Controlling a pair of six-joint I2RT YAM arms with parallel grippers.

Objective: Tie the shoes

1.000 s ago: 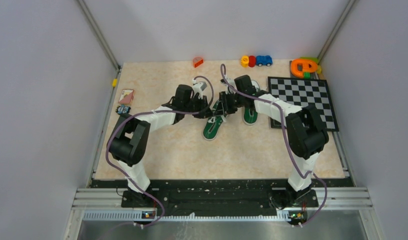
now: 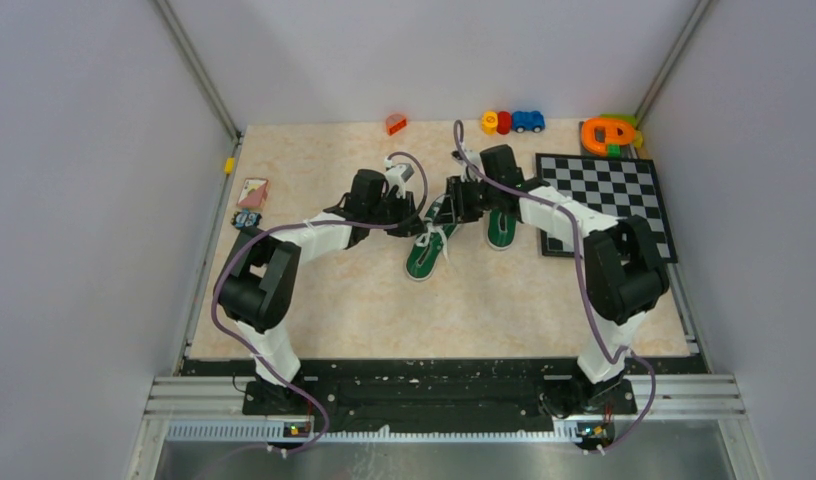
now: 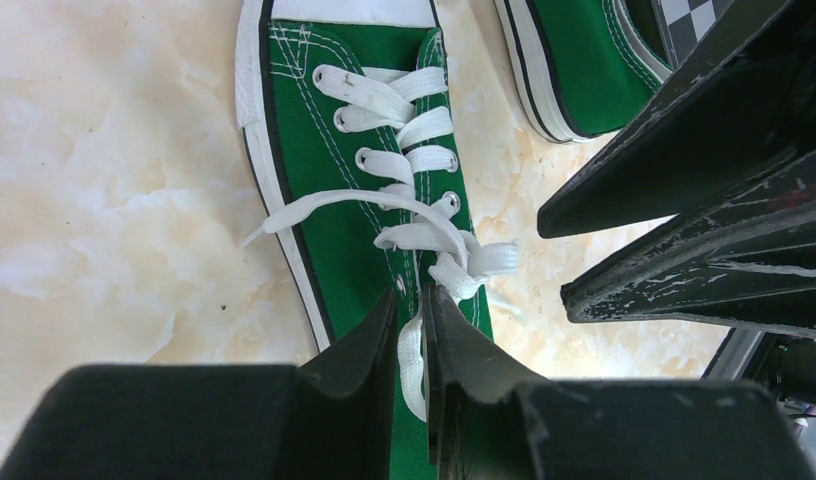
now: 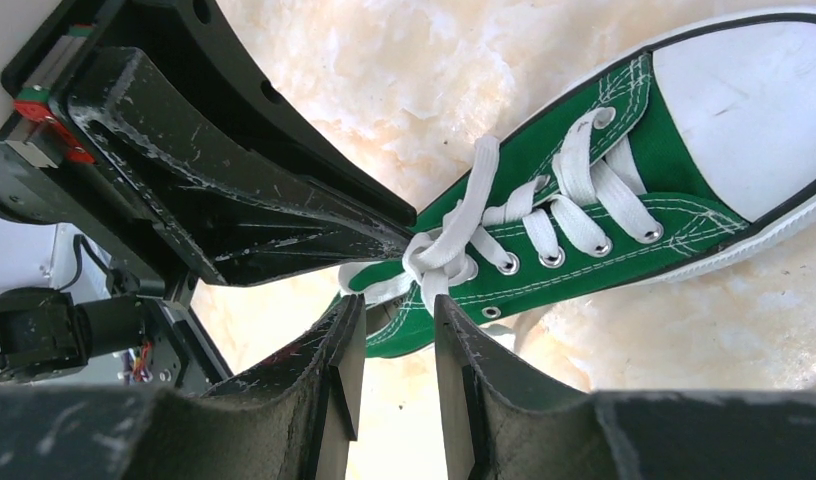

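A green canvas shoe [image 2: 422, 260] with white laces [image 3: 454, 250] lies angled at table centre, its laces knotted and looped over the tongue. My left gripper is low at the knot, its fingertips close together beside a lace; whether they pinch it is unclear. In the right wrist view that gripper's fingers reach to the knot from the left. My right gripper stands open over the shoe, with laces visible beyond the gap between its fingertips. The second green shoe [image 2: 500, 230] lies to the right, partly under the right arm.
A checkered board [image 2: 604, 182] fills the right side. Toys, including a blue car [image 2: 527, 121] and an orange piece [image 2: 596, 132], line the back, with small items at the left edge. The front of the table is clear.
My right gripper has moved slightly right and toward the back, and a white lace end now hangs over the shoe toward the front. The left arm looks unchanged.
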